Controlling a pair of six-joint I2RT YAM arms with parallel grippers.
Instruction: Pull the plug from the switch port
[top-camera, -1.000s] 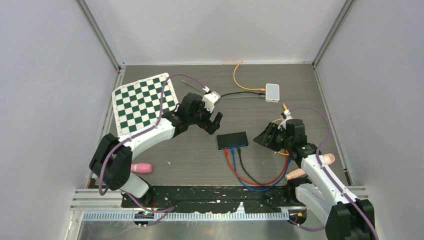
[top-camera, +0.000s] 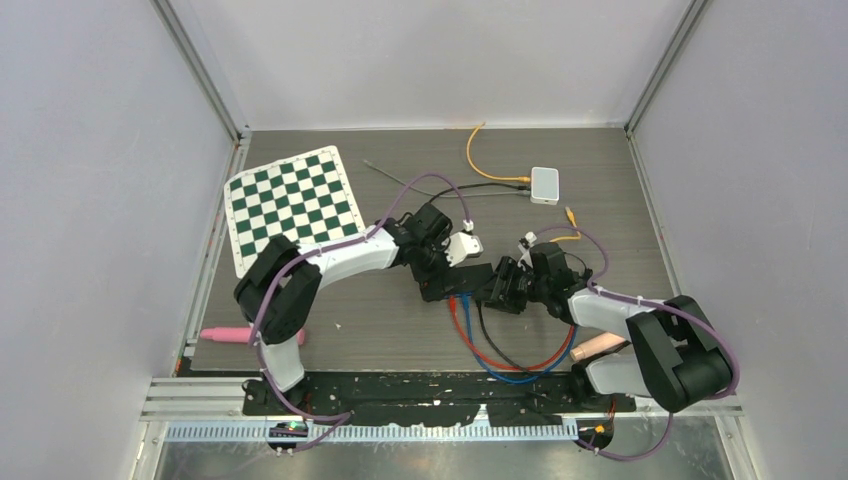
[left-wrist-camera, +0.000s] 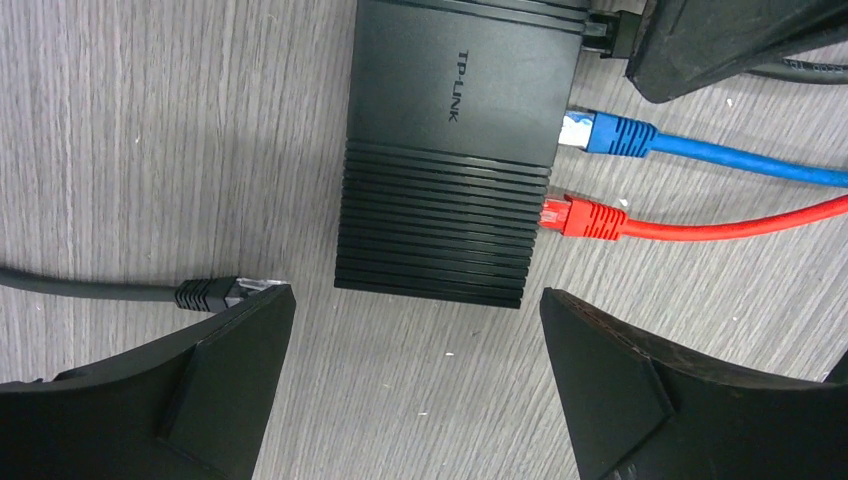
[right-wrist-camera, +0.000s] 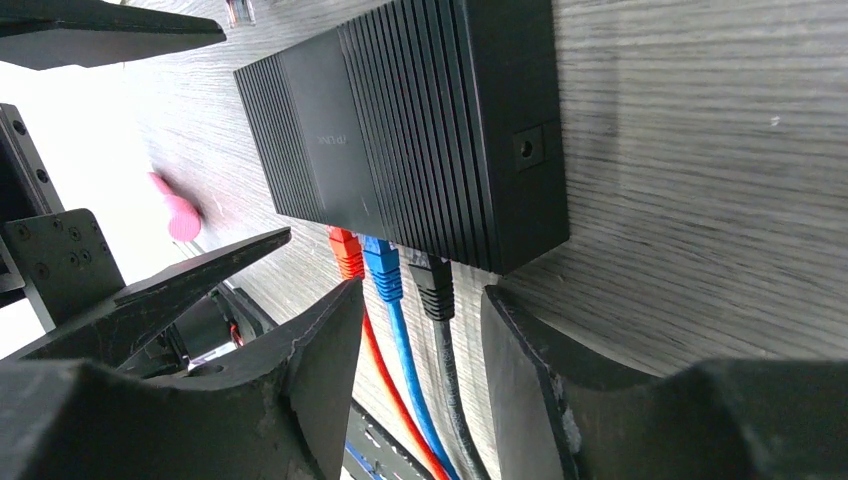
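Note:
A flat black switch (left-wrist-camera: 450, 110) lies on the table, with a blue plug (left-wrist-camera: 615, 134), a red plug (left-wrist-camera: 590, 216) and a black plug (right-wrist-camera: 434, 287) in a row along one side. My left gripper is open, its fingers spread to either side of the switch's ribbed end and apart from it. In the right wrist view, my right gripper stands open at the black plug, one finger on each side with gaps between. That plug is still at the switch's edge. From above, both grippers partly cover the switch.
Another loose black plug (left-wrist-camera: 215, 293) lies by my left finger. A white box (top-camera: 545, 185) with cables sits at the back, a checkered board (top-camera: 295, 205) at the left. Red and blue cables (top-camera: 515, 375) loop in front of the switch. The table behind it is mostly clear.
Both arms have come in towards the switch: the left gripper moved right and forward onto its left end, the right gripper moved left to the black plug. The switch looks unmoved.

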